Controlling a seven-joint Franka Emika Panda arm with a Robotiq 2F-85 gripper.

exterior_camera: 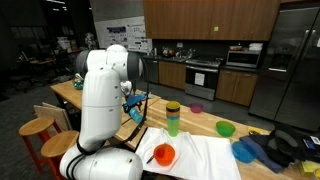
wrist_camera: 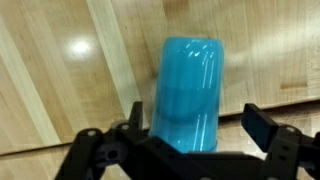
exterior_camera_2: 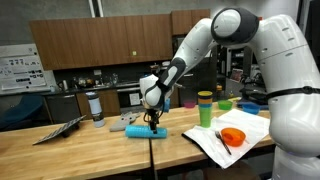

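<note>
A blue cylindrical container (wrist_camera: 190, 95) lies on its side on the wooden table, long and translucent in the wrist view. My open gripper is right over its near end, one dark finger on either side of it. In exterior view 2 the same blue container (exterior_camera_2: 138, 131) lies lengthwise on the tabletop, with the gripper (exterior_camera_2: 154, 128) pointing down at it. Exterior view 1 shows the blue container (exterior_camera: 136, 113) partly hidden by the arm. Whether the fingers touch it cannot be told.
A stack of green and yellow cups (exterior_camera: 173, 118), an orange bowl (exterior_camera: 164, 155) and a white cloth (exterior_camera: 205, 156) are on the table. Farther off are a green bowl (exterior_camera: 226, 128) and a blue bowl (exterior_camera: 244, 151). On the table (exterior_camera_2: 70, 150) to the left in exterior view 2 are a dark flat object and a canister.
</note>
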